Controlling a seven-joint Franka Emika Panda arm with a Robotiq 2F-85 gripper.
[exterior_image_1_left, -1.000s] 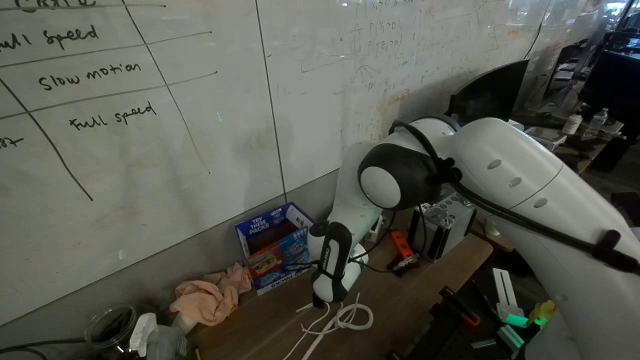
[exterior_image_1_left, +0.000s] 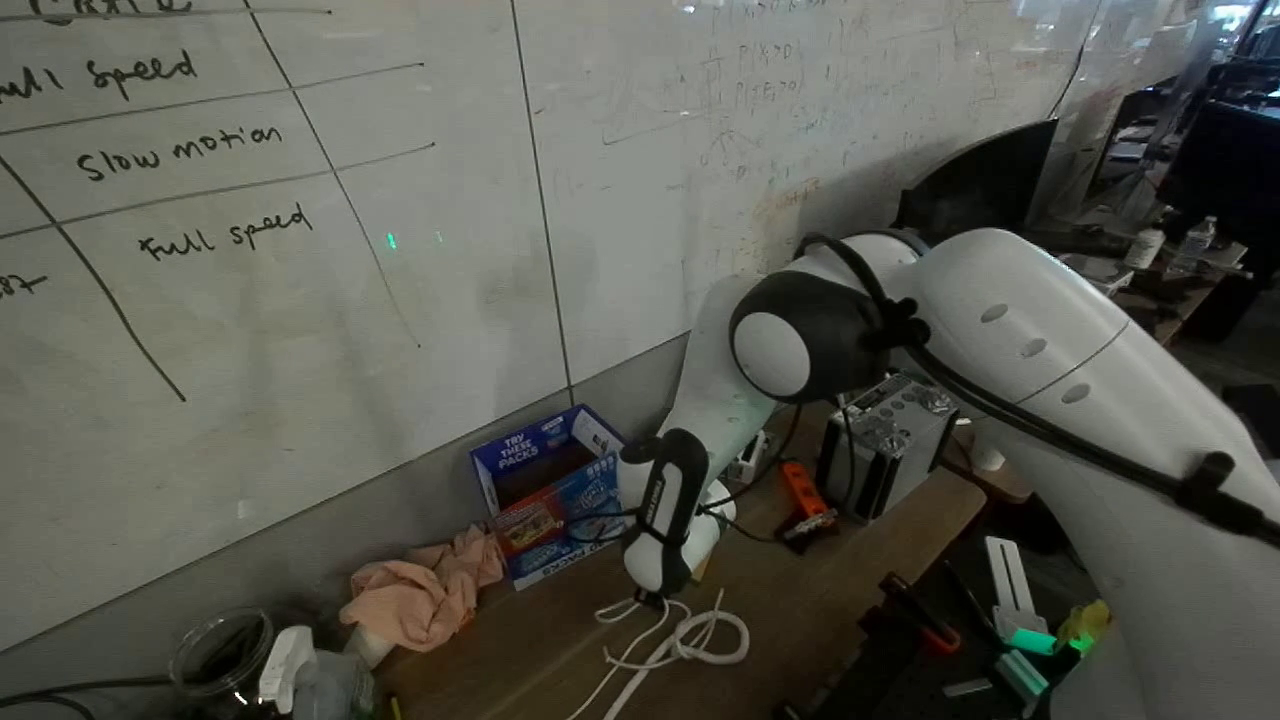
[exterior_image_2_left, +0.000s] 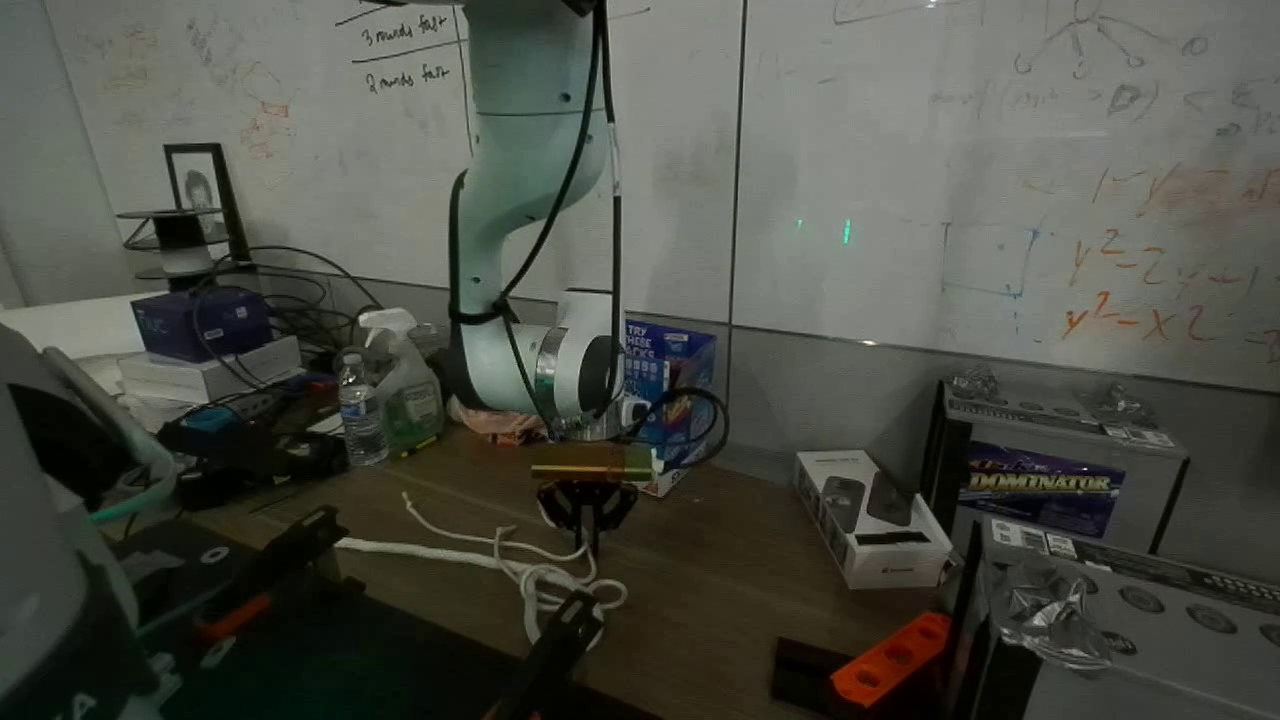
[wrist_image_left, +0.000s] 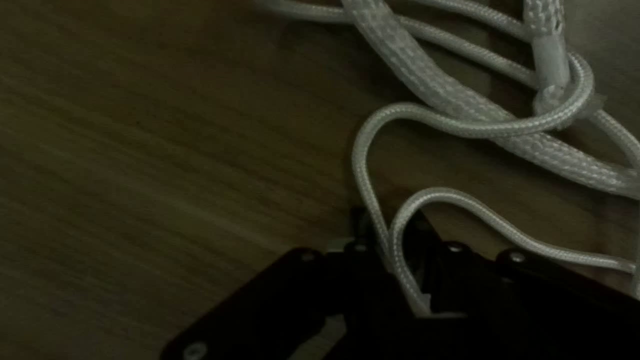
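Observation:
A white rope with thinner white cords (exterior_image_1_left: 708, 642) lies loosely tangled on the wooden table, below and around my gripper (exterior_image_1_left: 649, 598). From the other side, the gripper (exterior_image_2_left: 587, 540) points down with its fingers close together, and a thin cord (exterior_image_2_left: 564, 556) runs up to the tips. In the wrist view, a doubled bend of thin cord (wrist_image_left: 367, 180) passes between the dark fingers of the gripper. Whether they press on it is too dark to tell. The thick braided rope (wrist_image_left: 444, 90) lies beyond, to the upper right.
Behind the arm stands a blue snack box (exterior_image_1_left: 546, 492) against the whiteboard, with a peach cloth (exterior_image_1_left: 414, 594) beside it. A white box (exterior_image_2_left: 870, 522), an orange tool (exterior_image_2_left: 890, 660) and grey cases (exterior_image_2_left: 1056, 468) occupy the right. Bare table lies between.
My hand has risen slightly and shifted a little right in exterior view 1. A loop of thin cord beside the gripper now shows more fully; the coil has barely moved.

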